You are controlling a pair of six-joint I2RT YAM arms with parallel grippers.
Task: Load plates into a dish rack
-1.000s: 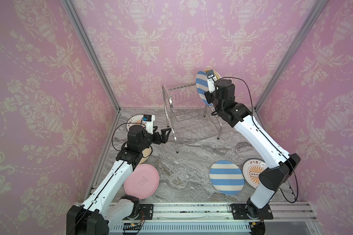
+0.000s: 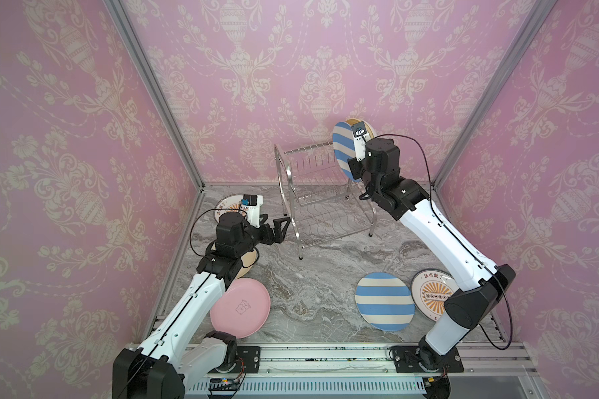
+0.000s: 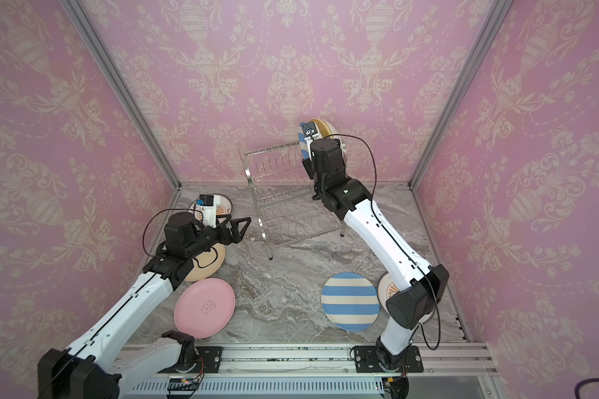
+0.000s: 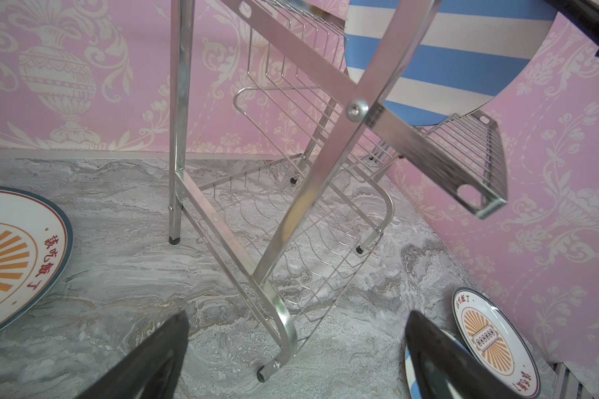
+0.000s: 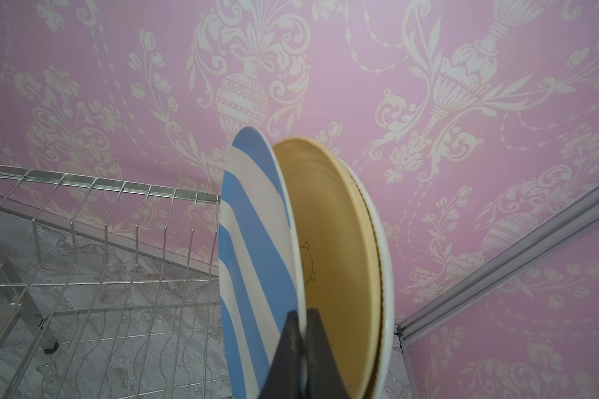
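Observation:
The metal dish rack (image 2: 293,199) stands at the back. A blue-striped plate (image 5: 246,239) stands upright in its upper right end beside a tan plate (image 5: 332,252), with a white-rimmed plate behind. My right gripper is shut at the striped plate's near edge; the thin rim appears between its fingers. My left gripper stands open at the rack's left side, nothing between its fingers.
A pink plate (image 2: 240,307) lies front left, a tan plate (image 3: 206,266) and a patterned plate (image 4: 13,259) behind it. Another striped plate (image 2: 384,300) and patterned plate (image 2: 432,292) lie front right. The centre foreground is clear.
My right arm has shifted slightly toward the front right, its gripper still at the striped plate. The left arm has not moved.

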